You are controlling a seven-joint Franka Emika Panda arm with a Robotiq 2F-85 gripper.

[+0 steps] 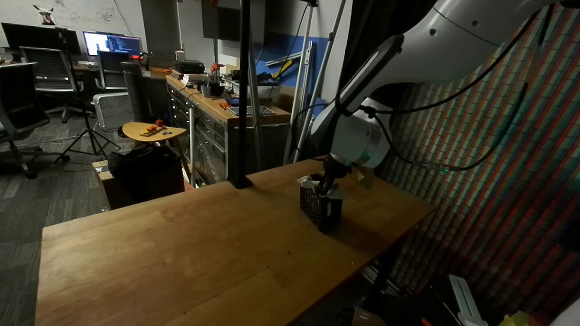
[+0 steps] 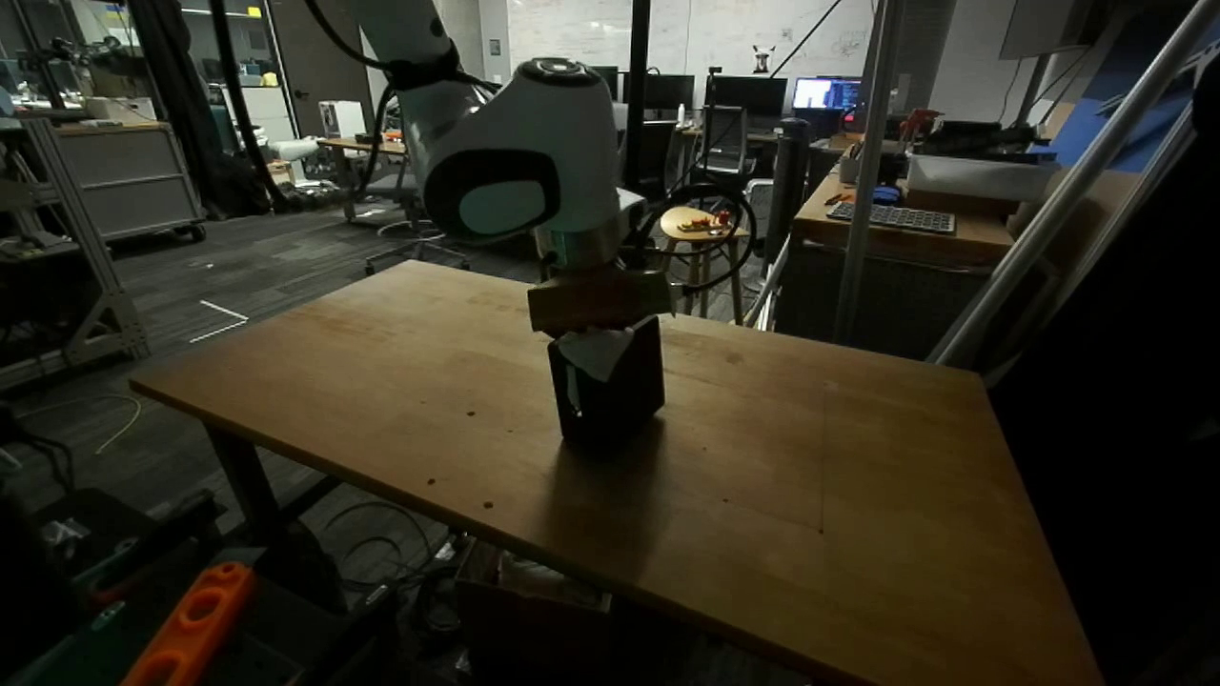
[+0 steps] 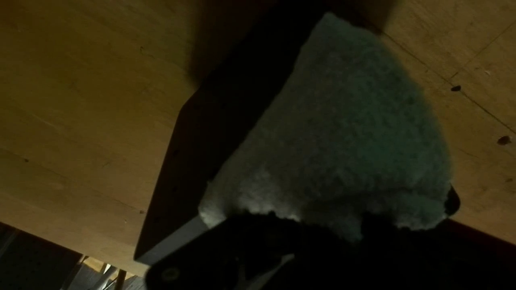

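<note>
A black basket [image 1: 311, 204] with slotted sides is at the right part of the wooden table, with a pale fuzzy cloth [image 1: 310, 184] inside and over its rim. From the other side, the cloth [image 2: 599, 353] hangs as a pointed flap against the dark basket [image 2: 618, 400]. My gripper [image 1: 324, 189] reaches down into the basket's top. In the wrist view the cloth [image 3: 358, 130] bunches against the dark fingers of my gripper, which is shut on it. Whether the basket's rim is also pinched is hidden in shadow.
The table [image 1: 179, 244] is bare to the left and in front of the basket. A black upright post [image 1: 243, 108] stands at the table's back edge. Behind it is a cluttered workbench [image 1: 228, 114]. A patterned curtain hangs to the right.
</note>
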